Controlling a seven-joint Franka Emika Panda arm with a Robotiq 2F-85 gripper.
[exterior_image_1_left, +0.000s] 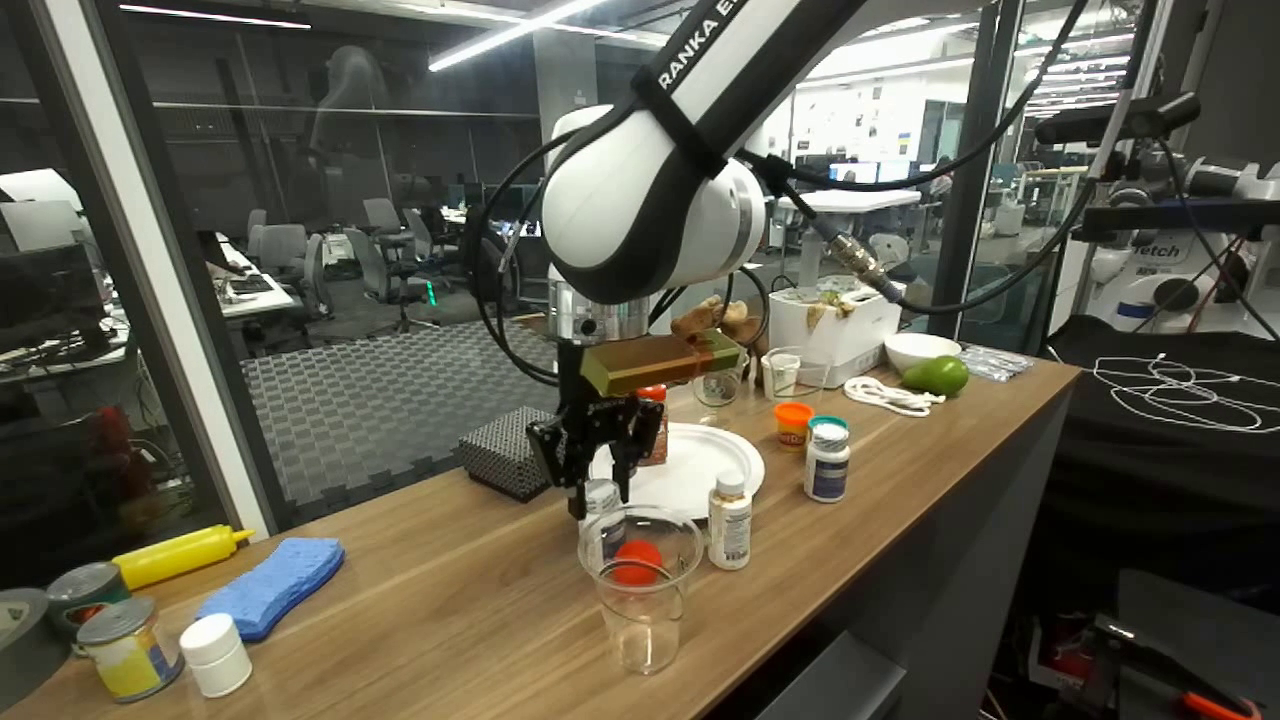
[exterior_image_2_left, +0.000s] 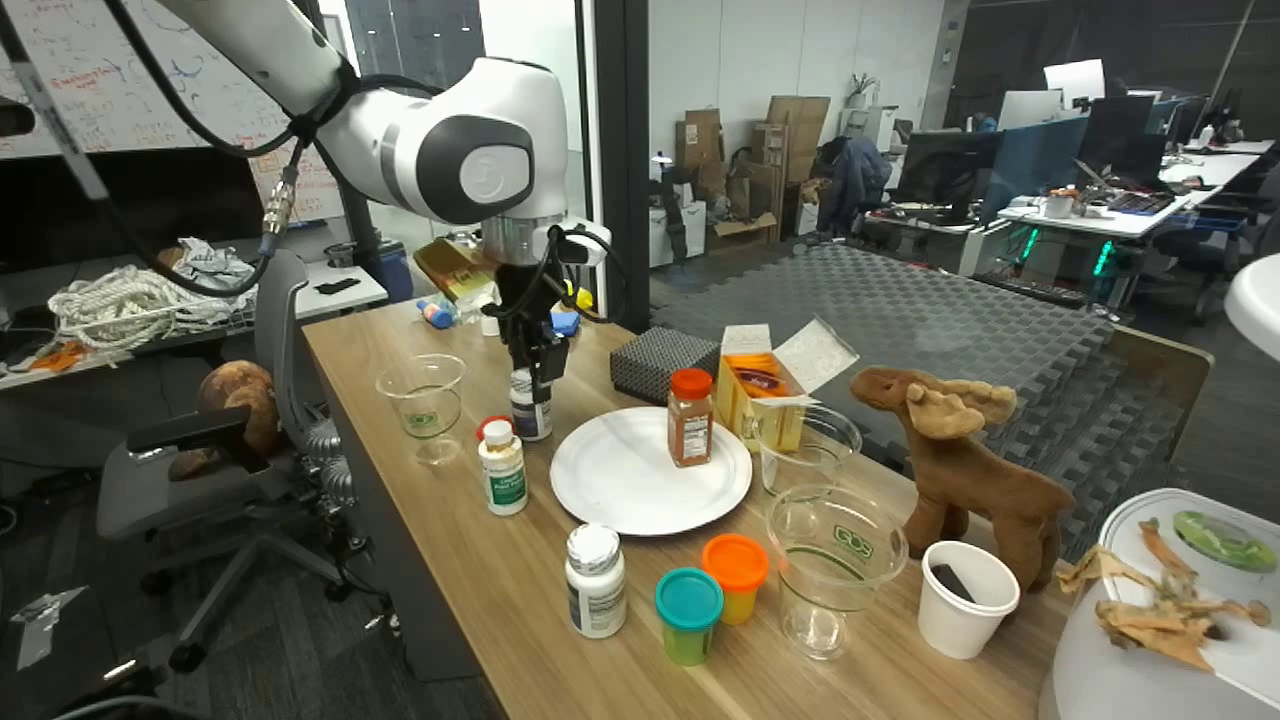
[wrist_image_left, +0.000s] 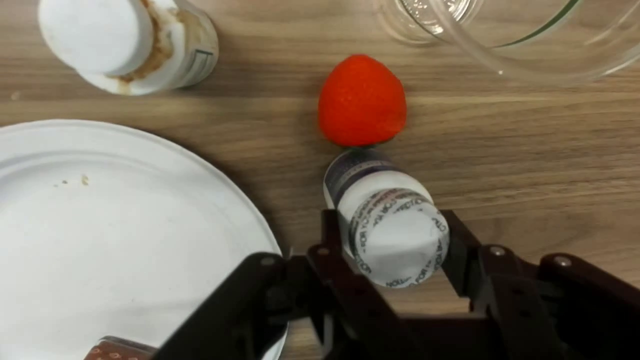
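My gripper (exterior_image_1_left: 600, 499) is down at a white bottle (exterior_image_2_left: 531, 416) with a dark label, beside the plate. In the wrist view the bottle's pale round cap (wrist_image_left: 400, 243) lies between my two black fingers, which stand close on either side. Whether both fingers press on it is not clear. A red rounded object (wrist_image_left: 362, 101) sits right against the bottle's side. The white plate (exterior_image_2_left: 600, 492) lies near my gripper and carries a red-capped spice jar (exterior_image_2_left: 690, 420).
A clear cup (exterior_image_1_left: 645, 624) and a white bottle (exterior_image_1_left: 729, 528) stand close by. Around the plate are a dark patterned box (exterior_image_2_left: 666, 361), an opened yellow box (exterior_image_2_left: 768, 414) and another white bottle (exterior_image_2_left: 596, 588). Bare table lies left of my gripper in exterior view 1.
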